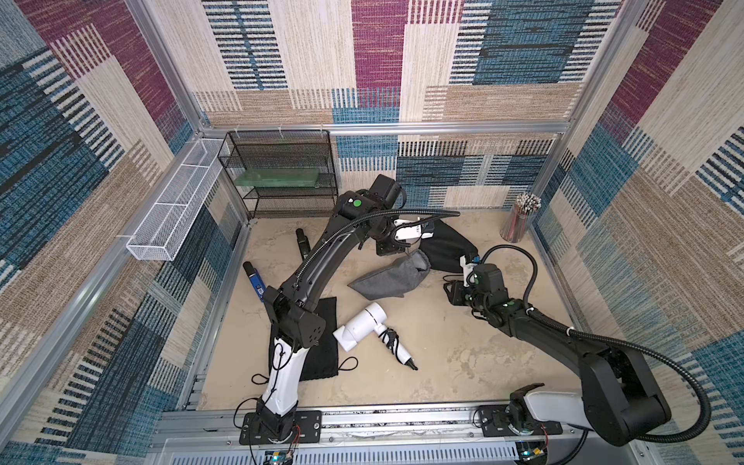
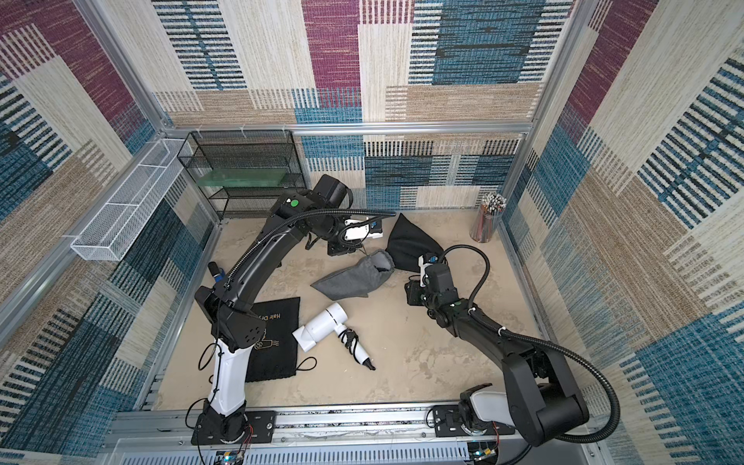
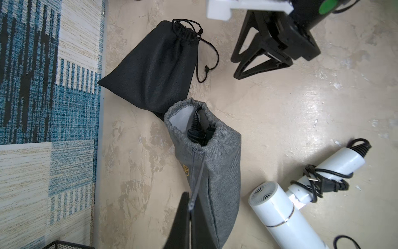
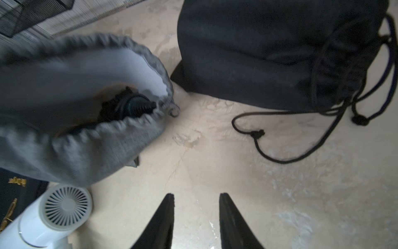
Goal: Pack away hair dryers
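Observation:
The grey drawstring bag [image 3: 211, 174] is held by its cord in my left gripper, which is shut on that cord; a black cord and plug show inside its opening. My right gripper is part open beside the bag's opening, with bare table between its fingers. A black bag [image 3: 153, 66] lies behind the grey one. A white hair dryer [image 1: 360, 325] with its cord wrapped on the handle lies at the front middle, beside a flat black bag [image 2: 279, 356] printed "Hair Dr...".
A black wire rack [image 1: 279, 201] stands at the back left, a white wire basket [image 1: 155, 236] hangs on the left side, and a pencil cup [image 1: 513, 226] stands at the back right. The front right of the table is clear.

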